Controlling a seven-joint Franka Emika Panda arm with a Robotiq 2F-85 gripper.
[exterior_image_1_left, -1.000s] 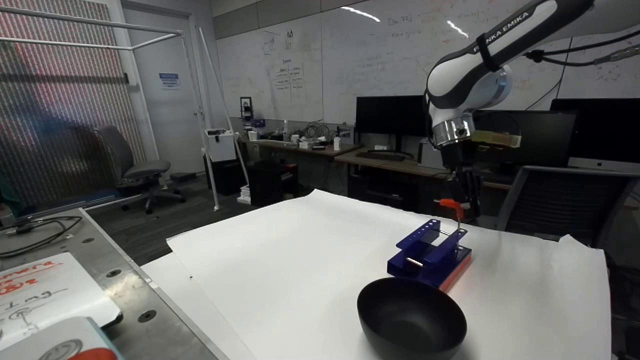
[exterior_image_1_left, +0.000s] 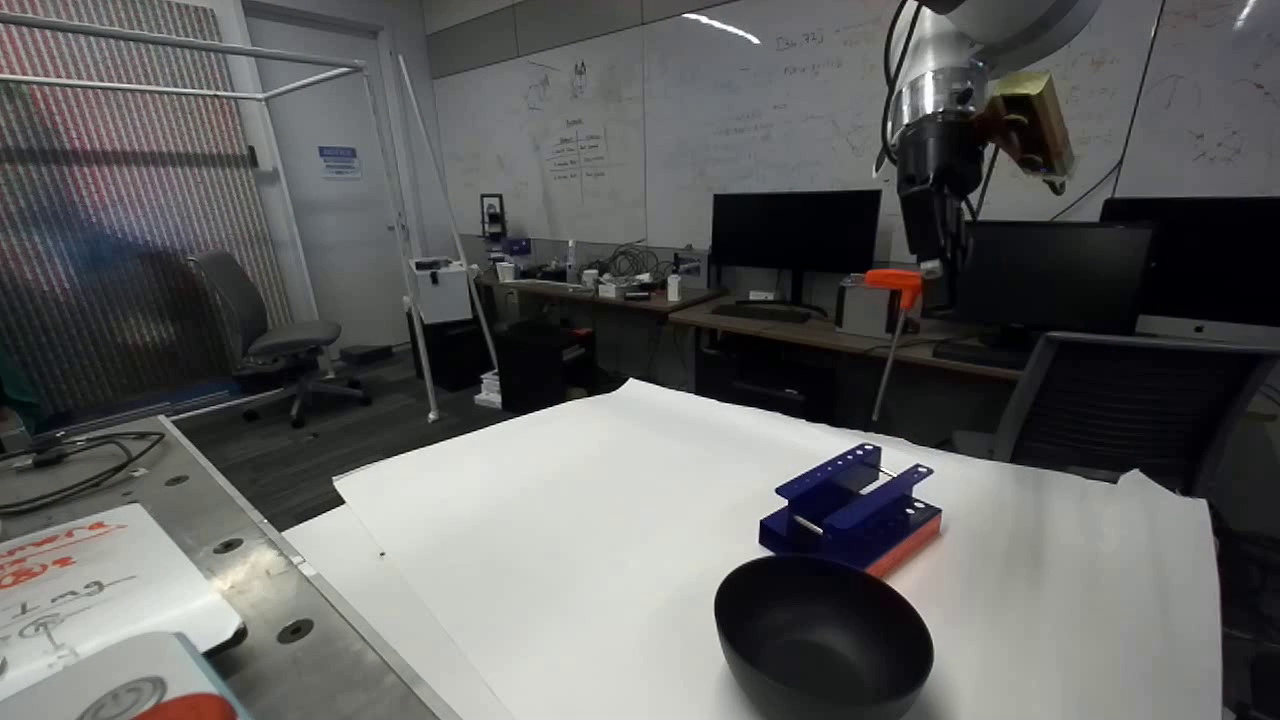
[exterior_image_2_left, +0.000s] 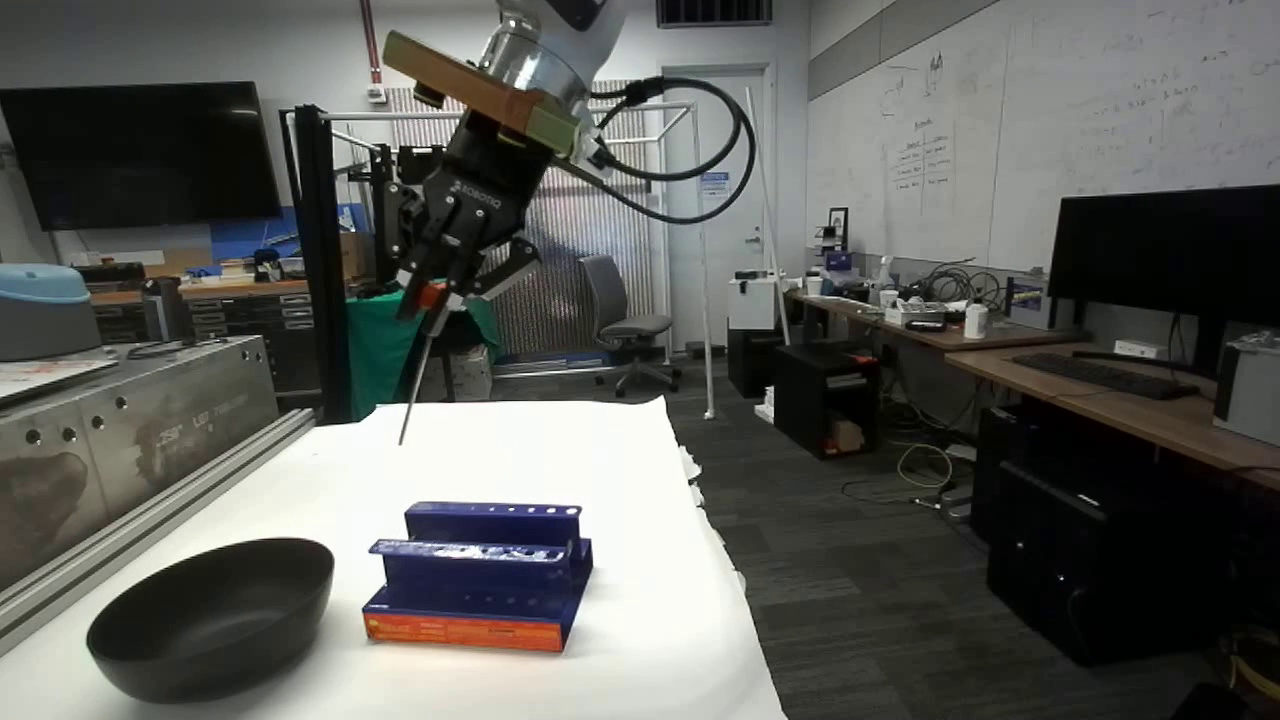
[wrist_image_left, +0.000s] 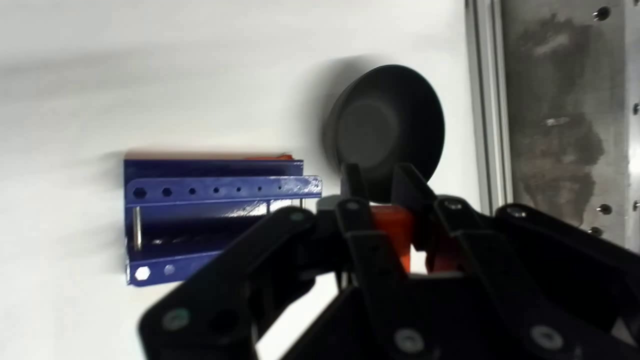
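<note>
High over the table, my gripper (exterior_image_2_left: 429, 300) is shut on the orange handle of a hex key (exterior_image_1_left: 894, 283). Its thin metal shaft (exterior_image_2_left: 415, 384) points down, slightly tilted, clear of everything below. In the wrist view the orange handle (wrist_image_left: 396, 231) shows between the black fingers. A dark blue metal rack (exterior_image_1_left: 854, 510) with rows of holes and an orange-red side rests on the white table; no tool stands in the holes that show. Close beside the rack sits a black bowl (exterior_image_2_left: 214, 618), empty as far as it shows.
White paper (exterior_image_1_left: 576, 528) covers the table, with wide free room beside the rack and bowl. A metal rail and bench (exterior_image_2_left: 144, 420) run along one side. An office chair (exterior_image_1_left: 1128, 402) and desks with monitors stand beyond the table.
The arm has risen, lifting the hex key out of the rack; its shaft now hangs well above. The rack has shifted slightly on the table. The bowl has stayed put.
</note>
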